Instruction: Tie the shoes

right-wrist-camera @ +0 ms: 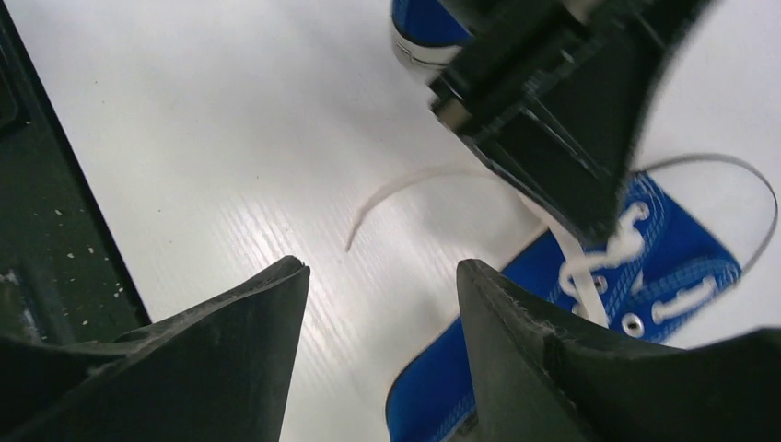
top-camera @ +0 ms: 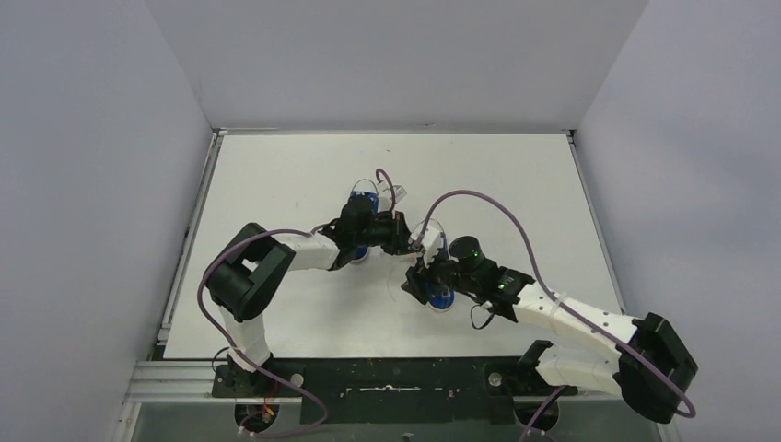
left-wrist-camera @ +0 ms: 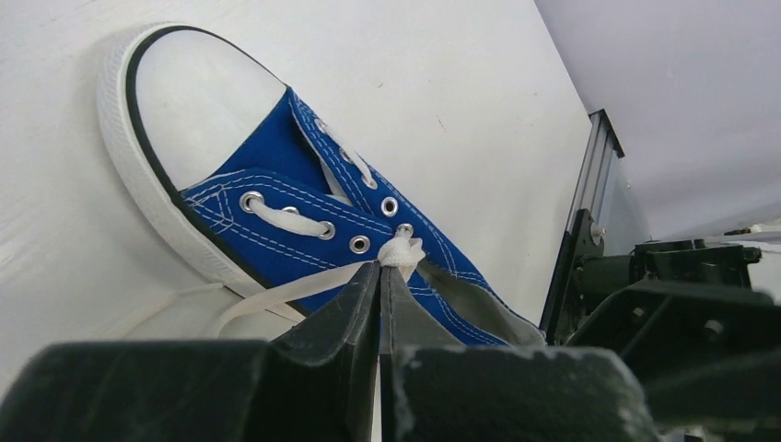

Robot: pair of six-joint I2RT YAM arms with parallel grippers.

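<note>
The right-hand blue sneaker (top-camera: pixel 441 296) has white laces; in the left wrist view its toe (left-wrist-camera: pixel 203 101) points up-left. My left gripper is shut at a knotted white lace (left-wrist-camera: pixel 402 250) by the eyelets, fingertips pinching it. In the right wrist view my right gripper is part open with nothing between its fingers, over the table beside a blue sneaker with a loose lace end. A second blue sneaker (top-camera: pixel 365 196) stands behind my left arm in the top view.
The white tabletop (top-camera: pixel 276 166) is clear at the back and left. Side walls and a dark front rail (top-camera: pixel 387 387) bound it. My two wrists are close together at the centre.
</note>
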